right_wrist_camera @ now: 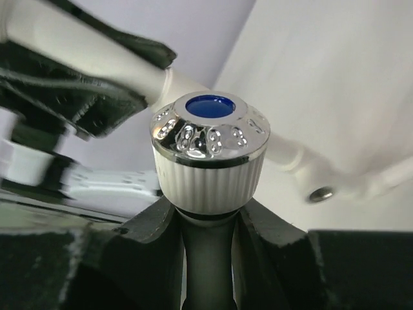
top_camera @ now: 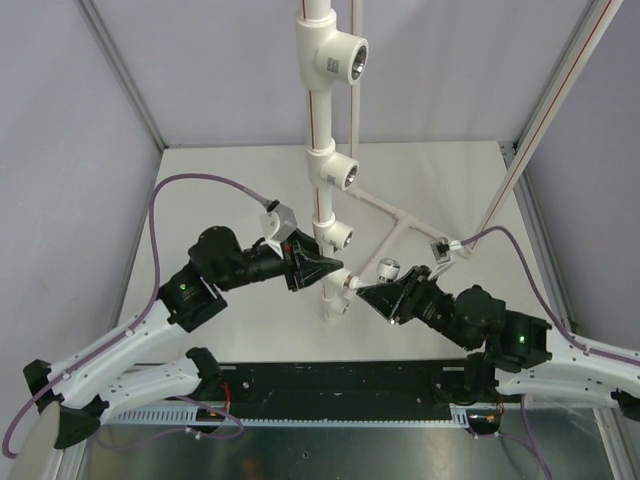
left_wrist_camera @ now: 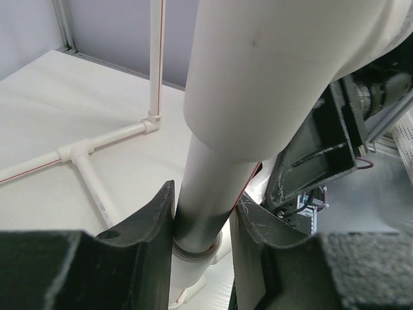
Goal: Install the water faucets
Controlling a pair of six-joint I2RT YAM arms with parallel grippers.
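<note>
A tall white pipe column (top_camera: pixel 320 120) with side tee outlets (top_camera: pixel 340 172) stands at centre. My left gripper (top_camera: pixel 320 270) is around this column at a low section, its fingers close on the pipe (left_wrist_camera: pixel 210 187); whether they grip it is unclear. A white fitting (top_camera: pixel 350 281) points right beside it. My right gripper (top_camera: pixel 390 295) is shut on a faucet handle (right_wrist_camera: pixel 208 168) with a chrome top and blue cap, held upright just right of the column.
White floor pipes (top_camera: pixel 400 218) form a branch behind the column, joining vertical pipes at back and right. Walls (top_camera: pixel 70 200) flank the white board (top_camera: pixel 200 230). The board's left part is clear.
</note>
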